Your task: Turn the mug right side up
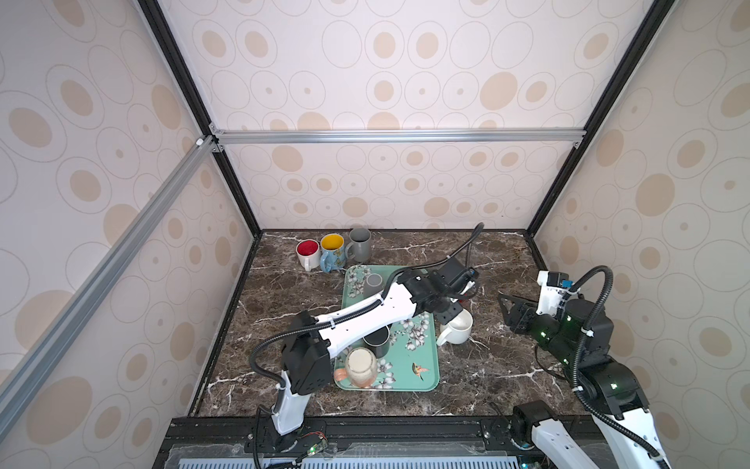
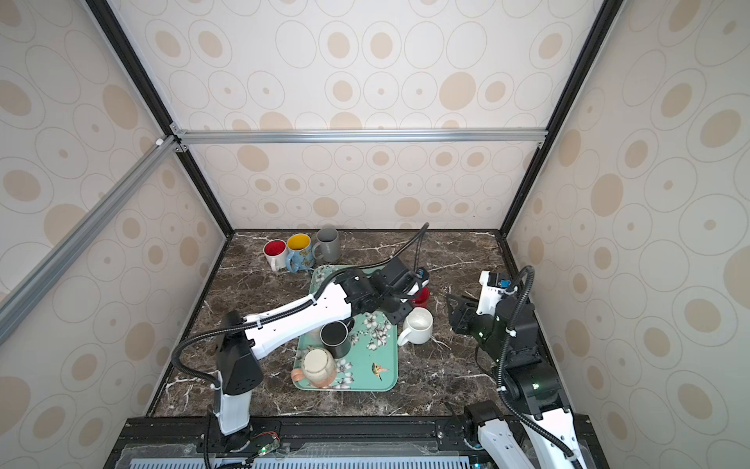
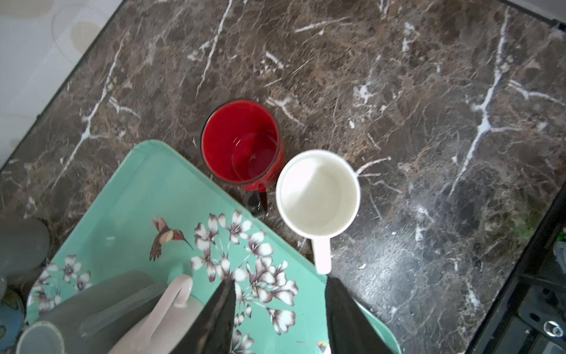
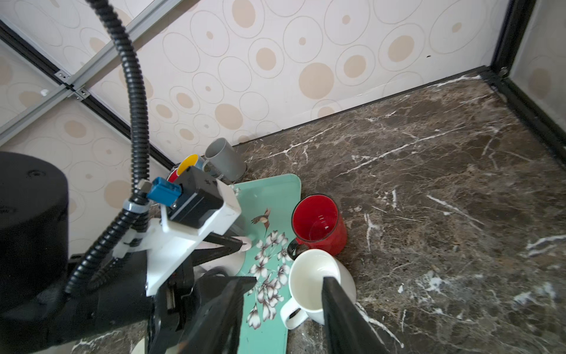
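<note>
A white mug (image 3: 318, 191) stands upright, its mouth facing up, just right of the tray. Beside it a red mug (image 3: 241, 141) is also upright. On the green tray (image 3: 132, 171) are a grey mug (image 3: 100, 312) and a pale mug (image 3: 168, 321). Nearer the front are a dark mug (image 1: 377, 340), mouth up, and a cream-and-peach mug (image 1: 361, 366), apparently mouth down. My left gripper hangs above the tray's right side, fingers apart and empty. My right gripper is open and empty, right of the white mug.
Several upright mugs line the back left, among them a yellow-lined blue mug (image 1: 332, 250). The left arm (image 1: 367, 322) crosses over the tray and hides part of it. Bare marble tabletop (image 1: 500, 367) lies right of the white mug.
</note>
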